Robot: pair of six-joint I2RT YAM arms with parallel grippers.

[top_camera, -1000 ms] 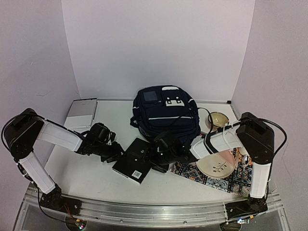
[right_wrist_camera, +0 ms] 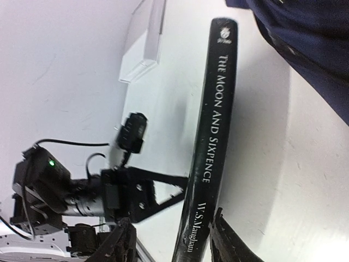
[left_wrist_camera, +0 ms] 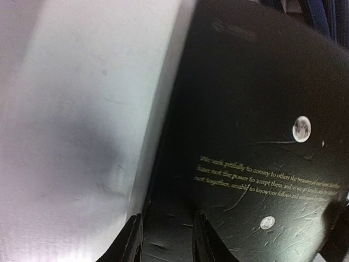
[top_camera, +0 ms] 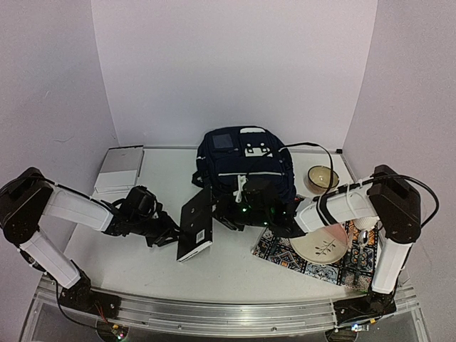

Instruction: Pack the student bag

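Observation:
A black hardback book [top_camera: 194, 229] stands tilted on the table between my two grippers, one long side raised. Its spine [right_wrist_camera: 210, 131], lettered "The Moon and Sixpence", faces the right wrist camera. My left gripper is open at the book's left side, with the dark cover [left_wrist_camera: 240, 136] filling the view behind its fingertips. My right gripper is open, its fingers apart on either side of the spine's lower end; the spine lies closer to the right-hand finger. Behind the book lies the navy backpack [top_camera: 239, 153].
A white box-like item [top_camera: 120, 169] lies at the back left. On the right are a patterned mat [top_camera: 274, 249], a plate [top_camera: 313, 249] and a bowl [top_camera: 323, 177]. Bare table [top_camera: 114, 263] shows at the front left.
The book has gone from lying nearly flat to standing steeply tilted, and has turned. My right gripper has risen and shifted slightly; the left has moved only a little.

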